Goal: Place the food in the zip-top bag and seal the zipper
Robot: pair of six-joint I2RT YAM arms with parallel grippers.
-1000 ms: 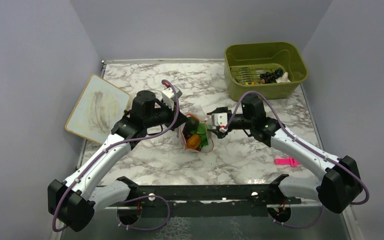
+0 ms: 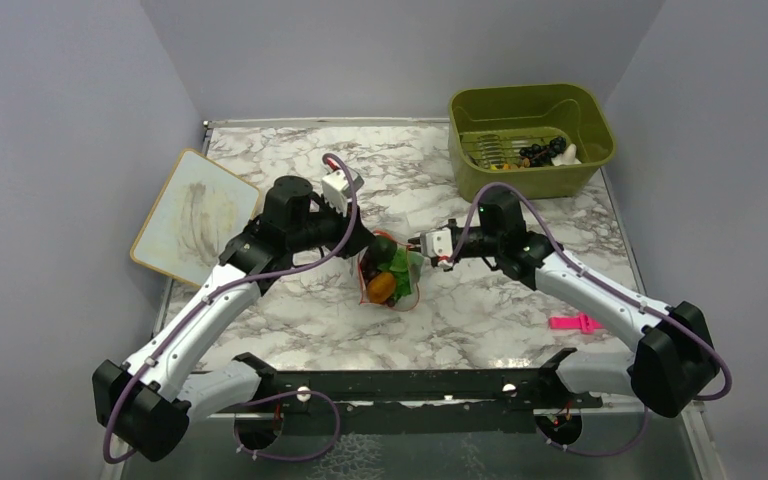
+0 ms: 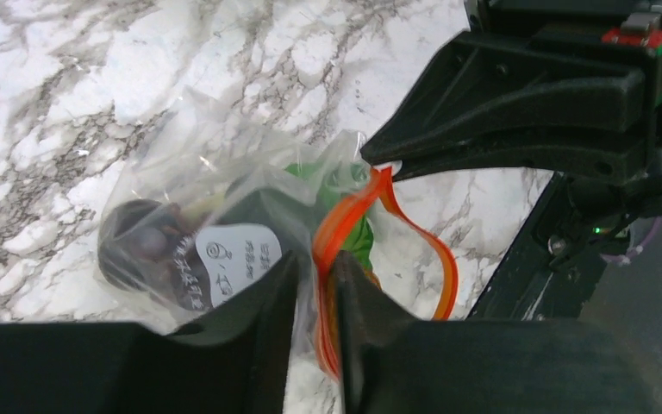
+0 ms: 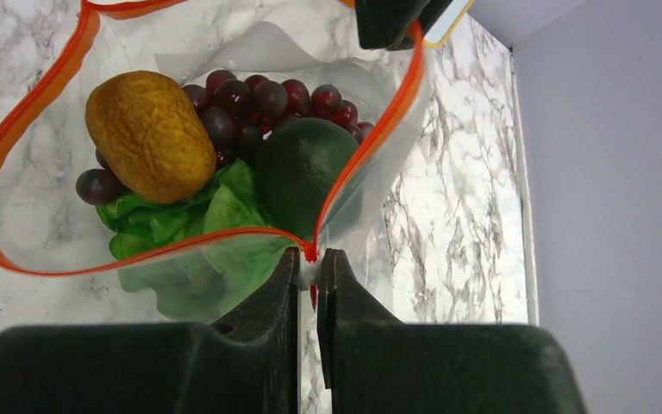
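Note:
A clear zip bag (image 3: 198, 142) with an orange zip rim (image 4: 39, 86) rests on the marble table, its mouth gaping. Inside are a brown potato-like item (image 4: 151, 136), dark red grapes (image 4: 297, 97), a dark green avocado-like item (image 4: 310, 164) and green leaves (image 4: 177, 226). My right gripper is shut on the rim at one corner, pinching its two sides together there. At the other side, my left gripper has its fingers parted, with the orange rim showing in the gap between them. Part of that rim is hidden behind the fingers.
An olive green bin (image 2: 535, 182) holding other food stands at the back right. A white board (image 2: 195, 217) leans at the left. A pink item (image 2: 573, 323) lies near the right arm. Table in front of the bag is clear.
My right gripper went from open beside the bag to shut on its rim, shifting slightly left. The bag's mouth has narrowed a little. The left gripper has moved slightly and its fingers have parted.

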